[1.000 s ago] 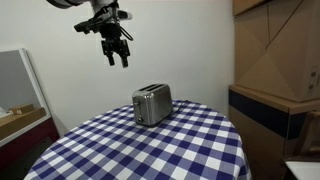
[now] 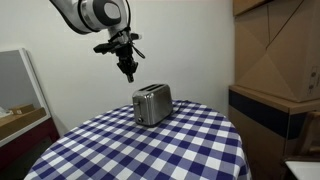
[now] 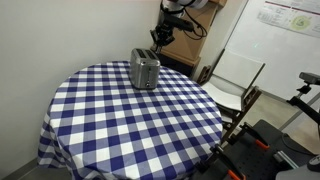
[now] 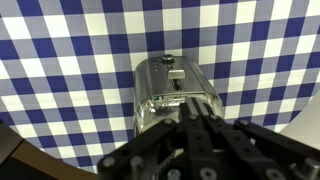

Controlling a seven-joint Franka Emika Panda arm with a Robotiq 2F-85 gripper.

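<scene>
A silver toaster (image 2: 153,104) stands upright on the checked tablecloth. My gripper (image 2: 130,78) points down in the air above and slightly left of it in exterior view 1, apart from it. From exterior view 2, the gripper (image 3: 154,47) is just above the toaster (image 3: 145,69), near its top. The wrist view looks down on the toaster's end, where a lever (image 4: 177,76) and a dark knob show. The gripper covers the rest of the toaster there. Its fingers are shut, and nothing shows between them.
A blue and white checked tablecloth (image 3: 110,125) covers the round table, which is otherwise clear. Cardboard boxes (image 2: 275,50) rise beyond the table at the right. A white chair (image 3: 235,80) stands beside the table in exterior view 2.
My gripper has come down and a little to the right in exterior view 1, closer to the toaster. The toaster has stayed in place.
</scene>
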